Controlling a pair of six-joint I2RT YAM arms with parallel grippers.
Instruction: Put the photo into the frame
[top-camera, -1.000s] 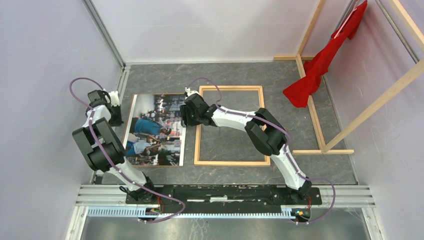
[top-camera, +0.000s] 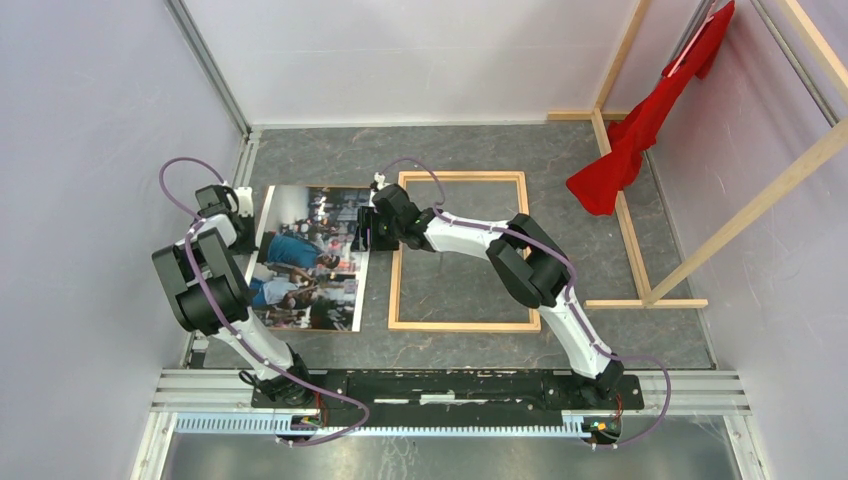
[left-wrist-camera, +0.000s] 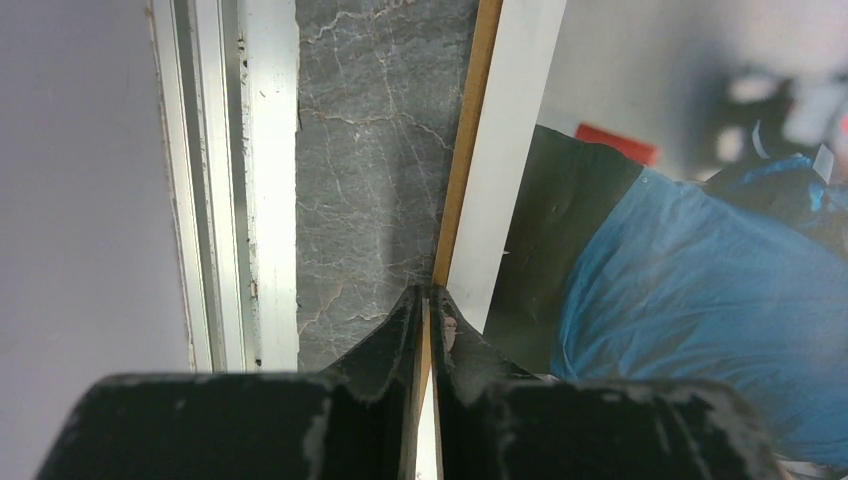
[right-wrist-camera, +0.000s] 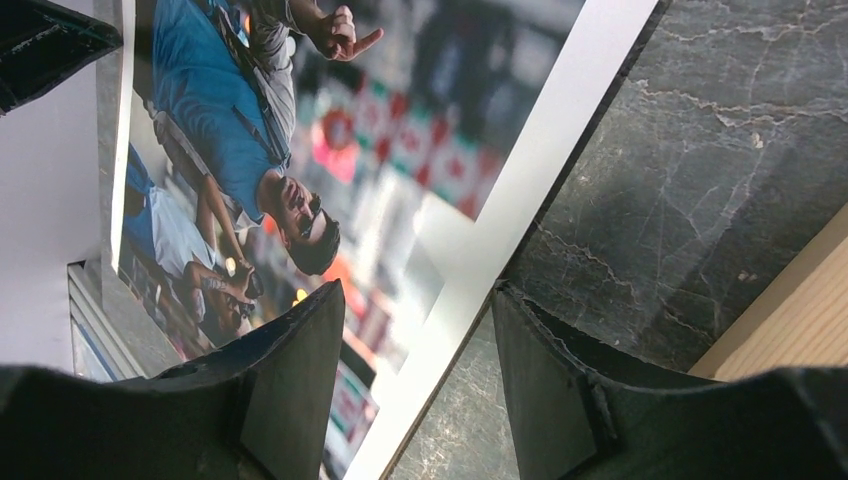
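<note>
The photo (top-camera: 315, 255), a white-bordered print on a thin board, lies on the grey floor left of centre. Its left edge is pinched by my left gripper, which is shut on the board's brown rim and white border. At the opposite side, my right gripper stands part open, its fingers straddling the photo's right white border (right-wrist-camera: 505, 215) with a gap on each side. The empty wooden frame (top-camera: 463, 327) lies flat to the right of the photo, partly covered by my right arm.
Just right of the right gripper's fingers, a pale wooden bar of the frame (right-wrist-camera: 800, 300) stands close. A red cloth (top-camera: 640, 130) hangs over a wooden rack (top-camera: 630, 240) at the right. A metal rail (left-wrist-camera: 270, 180) and wall bound the left side.
My left gripper has moved right onto the photo's left edge and closed on it. The right gripper has opened at the right edge. The photo has shifted very slightly.
</note>
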